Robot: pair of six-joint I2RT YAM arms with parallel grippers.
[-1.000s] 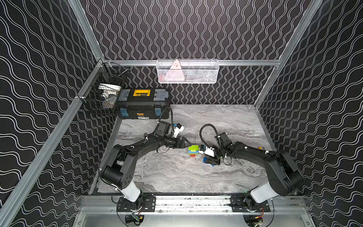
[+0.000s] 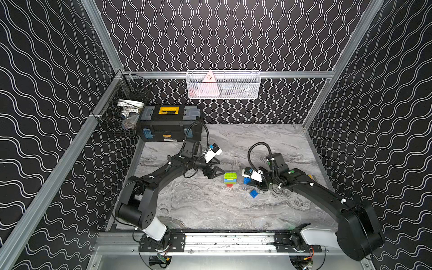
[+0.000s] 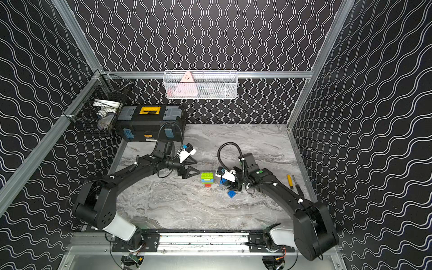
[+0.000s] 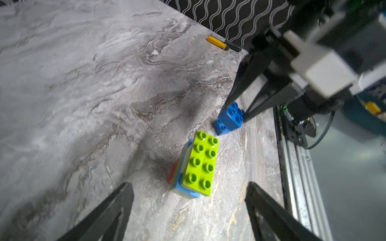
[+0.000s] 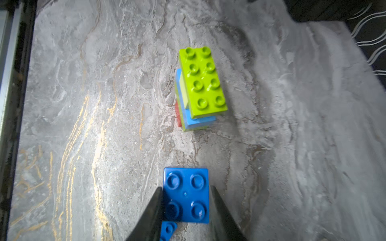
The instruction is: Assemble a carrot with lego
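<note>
A stack of green, light blue and red bricks [image 2: 230, 177] stands in the table's middle. My left gripper is open beside it, on the left, with nothing between its fingers. My right gripper is right of the stack, its fingertips gripping a blue four-stud brick [image 5: 185, 190]. Another blue brick [image 2: 253, 193] lies just in front of it on the table.
A black toolbox [image 2: 168, 126] sits at the back left, and yellow-handled tools [image 3: 291, 181] lie at the right edge. A white wire basket [image 2: 238, 85] hangs on the back wall. The marble table [image 2: 216, 211] is otherwise mostly bare.
My right gripper has risen and shifted right, uncovering more of the blue bricks, one of which moved with it. My left gripper has turned and shifted slightly.
</note>
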